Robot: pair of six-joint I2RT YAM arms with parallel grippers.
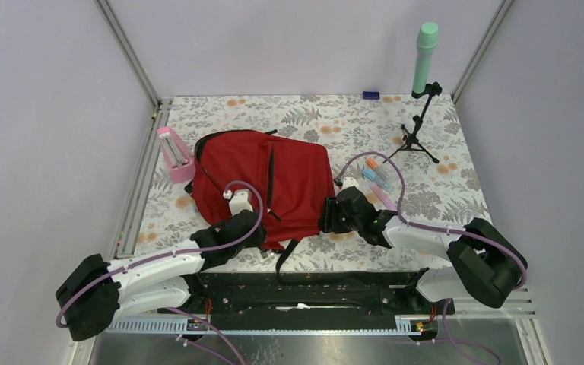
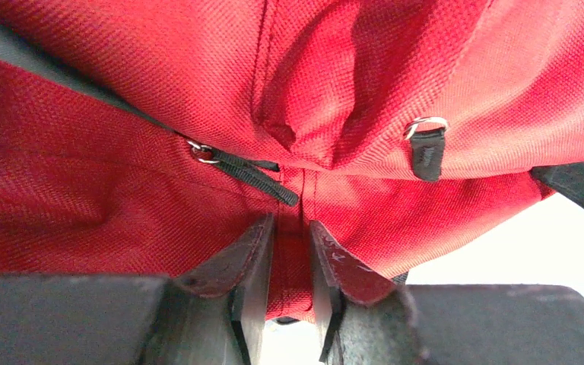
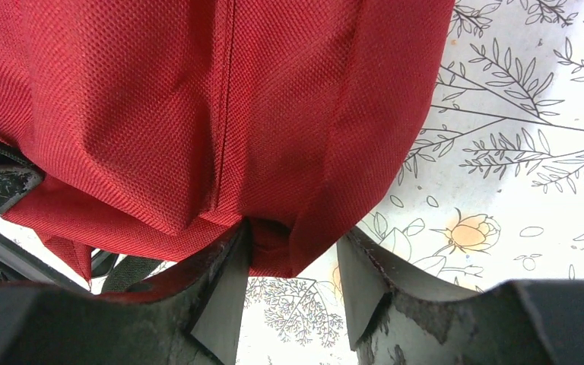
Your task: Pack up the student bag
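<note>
Lying flat across the table is the red bag (image 1: 296, 167), its black zipper lines showing and a dark strap (image 1: 285, 255) hanging at the front edge. At its front left, my left gripper has its fingers a narrow gap apart, with red cloth and a seam visible in that gap. A black zipper pull (image 2: 255, 179) lies just beyond those fingertips. At the bag's front right corner, my right gripper is shut on a fold of the red cloth, which fills the space between its fingers. The bag's inside is hidden.
A pink case (image 1: 176, 156) stands left of the bag. Several pens (image 1: 377, 175) lie to the right, partly behind the right arm. A tripod (image 1: 415, 133) with a green microphone (image 1: 426, 49) stands at the back right, near a small blue block (image 1: 370, 96).
</note>
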